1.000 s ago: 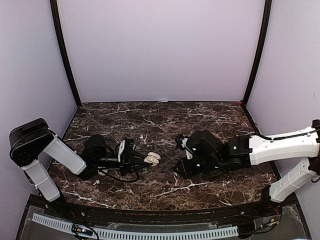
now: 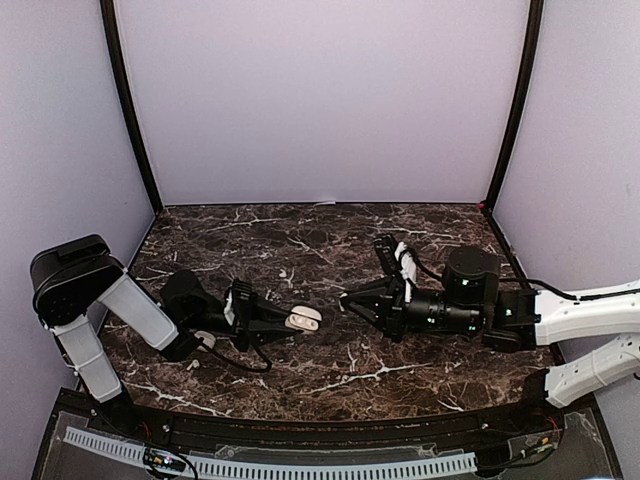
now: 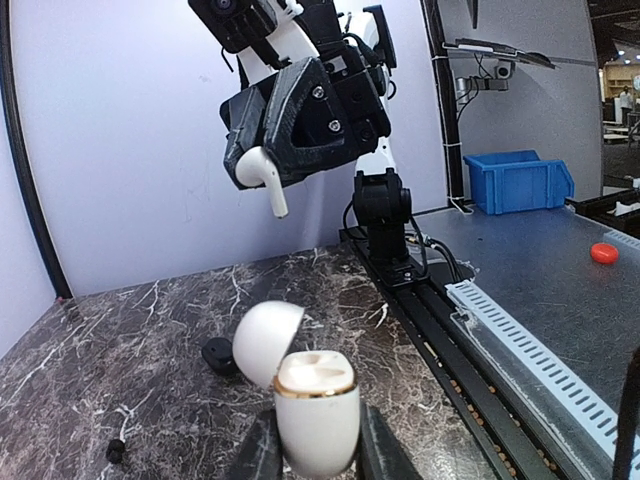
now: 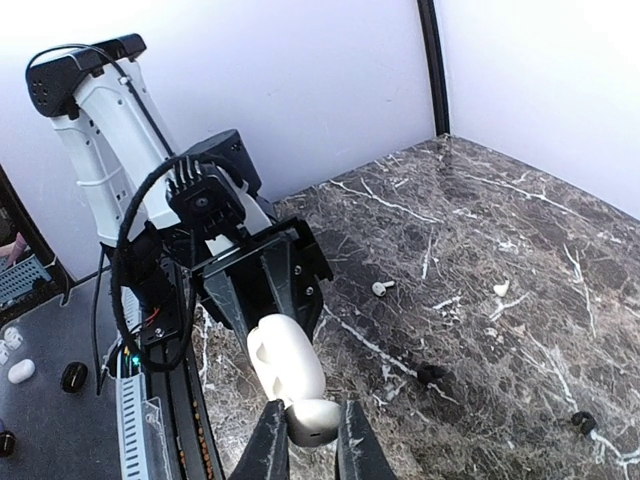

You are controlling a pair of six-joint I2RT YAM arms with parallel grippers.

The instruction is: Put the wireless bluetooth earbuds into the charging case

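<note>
The white charging case point(image 2: 305, 319) is upright with its lid point(image 3: 262, 340) open, held by my left gripper, which is shut on it. My right gripper point(image 2: 349, 300) is shut on a white earbud point(image 3: 262, 172), stem pointing down, above and to the right of the case in the top view. In the right wrist view the earbud point(image 4: 312, 420) sits between the fingertips, with the case point(image 4: 292, 368) behind it. Small white pieces point(image 4: 381, 288) lie loose on the marble table.
Small dark objects point(image 4: 583, 423) lie on the marble table point(image 2: 320, 240). A blue bin point(image 3: 515, 185) and a red object point(image 3: 604, 252) are outside the work area. The back of the table is clear.
My right gripper has risen and tilted, carrying the earbud further toward the back in the top view. The left gripper and case have shifted only slightly.
</note>
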